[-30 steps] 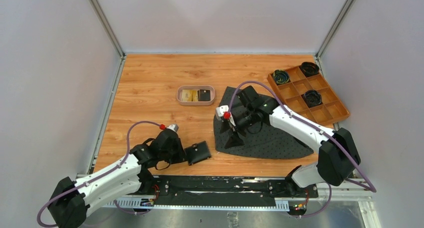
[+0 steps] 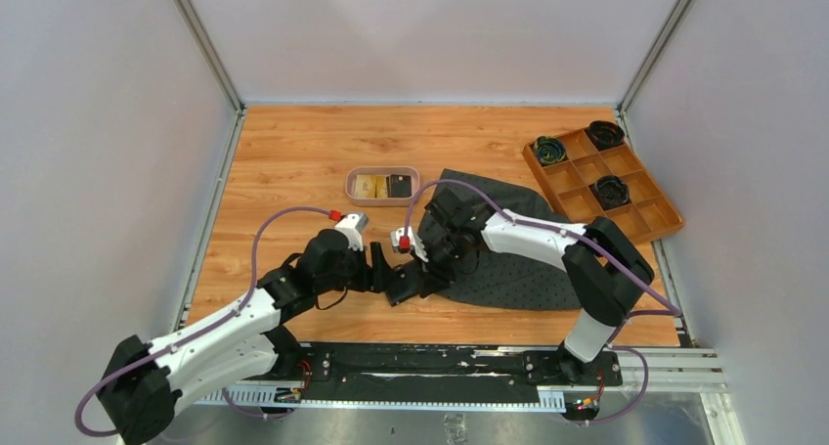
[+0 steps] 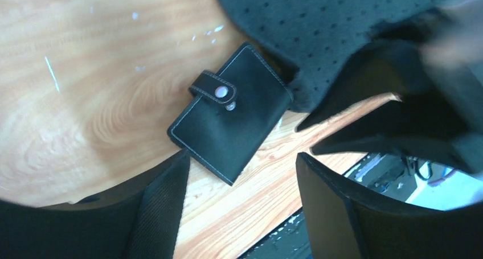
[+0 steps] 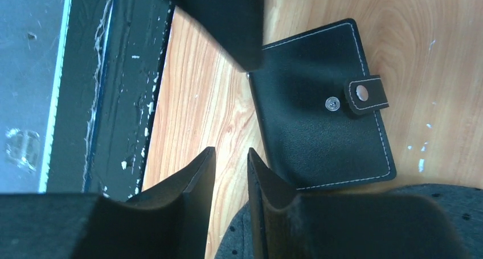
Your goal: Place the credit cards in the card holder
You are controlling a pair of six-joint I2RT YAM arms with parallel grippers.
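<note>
The closed black leather card holder [image 3: 233, 114], with a snap strap, lies flat on the wooden table; from above, the grippers partly hide it [image 2: 401, 287]. At its left edge my left gripper stands open, nothing between its fingers. My right gripper is slightly open and empty, beside the holder's edge opposite the strap. Its pointed fingers [image 3: 336, 108] also show in the left wrist view. A pinkish tray [image 2: 350, 186] behind holds the cards: yellowish ones [image 2: 367, 186] and a dark one [image 2: 400, 186].
A grey dotted cloth [image 2: 518, 287] lies right of the holder, near its edge. At the back right stands a wooden compartment box [image 2: 631, 186] with several dark coils. The table's left side and back are otherwise clear.
The card holder has shifted slightly right and turned. My right gripper has come left and toward the front, up to the holder. The left gripper has moved right and somewhat back.
</note>
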